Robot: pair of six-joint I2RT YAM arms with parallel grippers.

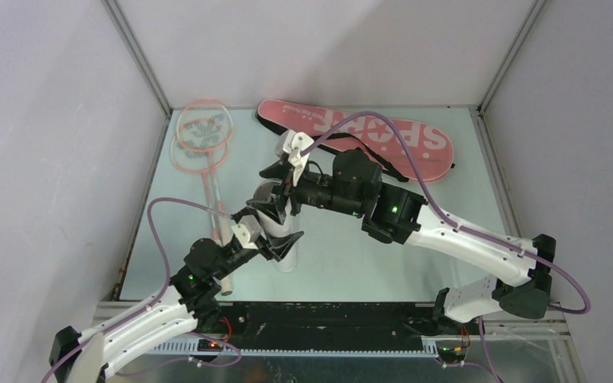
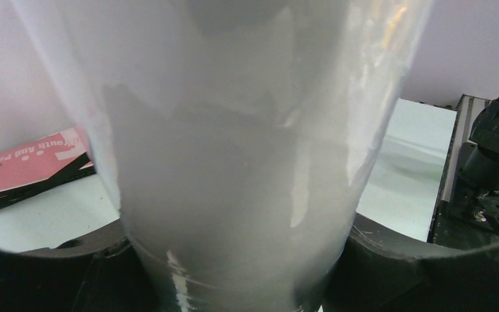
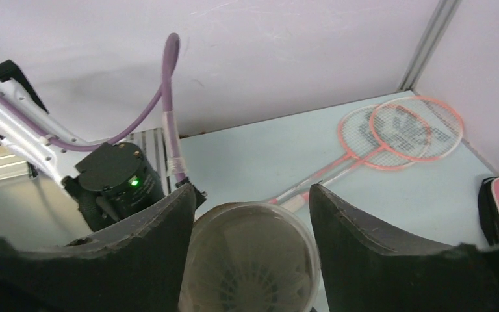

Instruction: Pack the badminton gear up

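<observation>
An upright white shuttlecock tube stands in the middle, held low by my left gripper, shut on it; the tube fills the left wrist view. Over its top is my right gripper, part open, its fingers either side of the round top, which shows a shuttlecock's skirt inside; contact is unclear. Two pink rackets lie overlapping at the left, heads to the back. The pink racket bag lies along the back of the table.
The white table has free room at front right. Walls close in the back and sides. My right arm spans the middle right, above the table.
</observation>
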